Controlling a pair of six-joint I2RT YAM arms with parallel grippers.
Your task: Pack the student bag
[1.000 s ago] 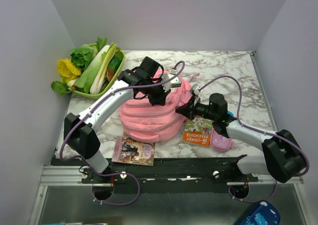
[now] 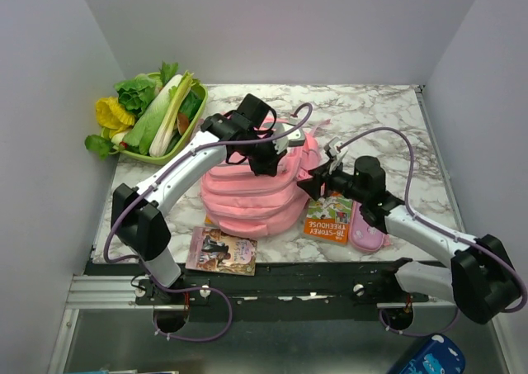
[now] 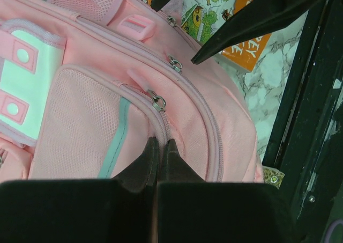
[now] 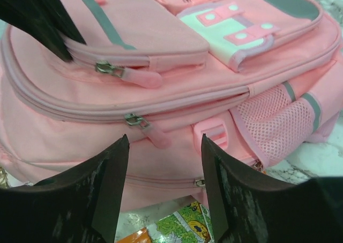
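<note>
The pink backpack [image 2: 252,196] lies on the marble table with its mint patch [image 3: 32,74] facing up. My left gripper is shut on the zippered edge of the bag's front pocket [image 3: 83,125]; the pocket's zipper pull [image 3: 156,101] sits just ahead of the fingertips. At the bag's right side, my right gripper stands open. A larger zipper's pull [image 4: 153,133] shows between its spread fingers, touching neither. A picture book [image 2: 221,252] lies in front of the bag, and a green and orange book [image 2: 328,219] lies to its right.
A pink case [image 2: 367,230] lies beside the green book, partly under the right arm. The green basket [image 2: 198,120] of vegetables stands at the back left. Bare marble [image 2: 371,110] extends across the back right.
My right gripper has opened and shifted slightly right. The bag has moved slightly right. The left gripper stays almost in place.
</note>
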